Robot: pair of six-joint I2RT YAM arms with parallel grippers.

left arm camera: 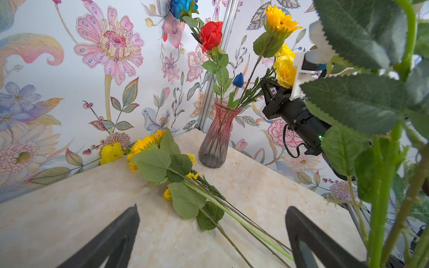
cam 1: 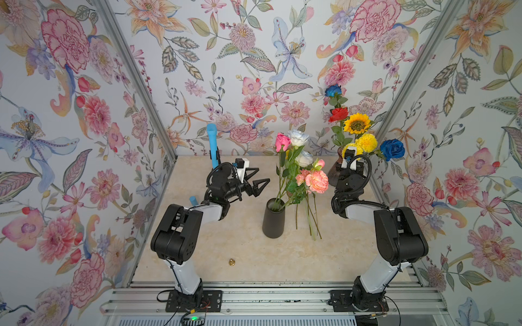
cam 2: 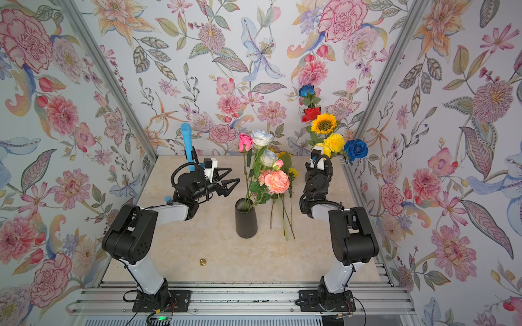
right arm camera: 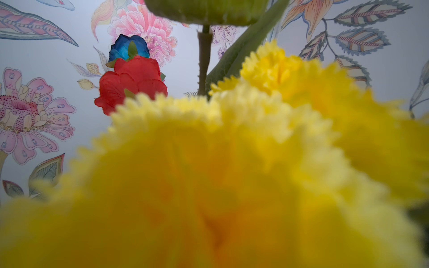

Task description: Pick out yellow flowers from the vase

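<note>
The pink glass vase (left arm camera: 218, 140) stands at the back right. From it rise a sunflower (cam 1: 357, 123), yellow carnations (cam 1: 367, 142), a red rose (cam 1: 338, 114) and blue flowers (cam 1: 392, 149). At the stems just above the vase rim, my right gripper is shut; whether a thin stem is between its fingers cannot be made out. A pale yellow carnation (right arm camera: 192, 192) fills most of the right wrist view and hides the fingers. On the left, my left gripper (cam 1: 268, 183) hangs open and empty. Several yellow flowers (left arm camera: 145, 145) lie on the table left of the vase.
A dark grey vase (cam 1: 273, 222) of pink, white and peach flowers (cam 1: 317, 181) stands mid-table between the arms. Its leaves crowd the left wrist view's right side. A blue stick-like object (cam 1: 212, 144) is behind the left arm. The front table is mostly clear.
</note>
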